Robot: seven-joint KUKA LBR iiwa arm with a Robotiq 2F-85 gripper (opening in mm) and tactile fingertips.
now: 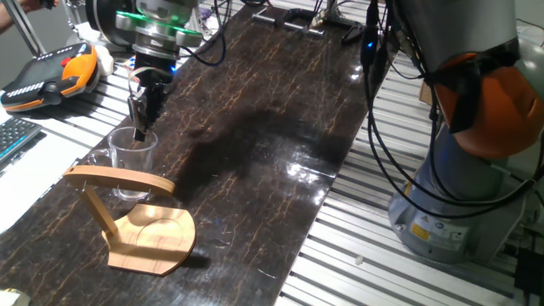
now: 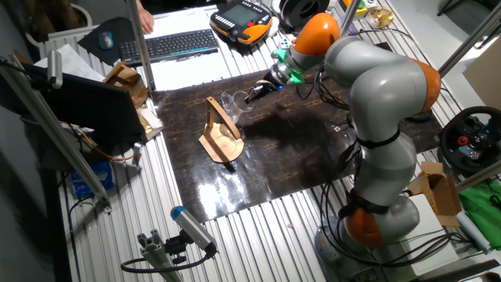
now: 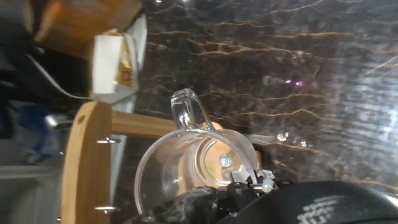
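A clear glass mug (image 1: 133, 166) hangs from my gripper behind the wooden stand above the dark table, and its handle (image 3: 185, 107) shows in the wrist view. My gripper (image 1: 143, 134) points down with its fingertips at the mug's rim, on the side away from the handle. In the wrist view the dark fingers (image 3: 239, 198) overlap the near part of the rim, and they pinch the glass. The wooden stand (image 1: 153, 240) has a round base with a shallow ring and a slanted post carrying an arm with small pegs (image 3: 107, 140).
A tablet-like controller (image 1: 53, 78) and a keyboard (image 2: 168, 48) lie beyond the table's edge. Boxes (image 2: 125, 82) stand off the table near the monitor. The table's middle (image 1: 255, 144) is clear. The stand's arm rises close beside the mug.
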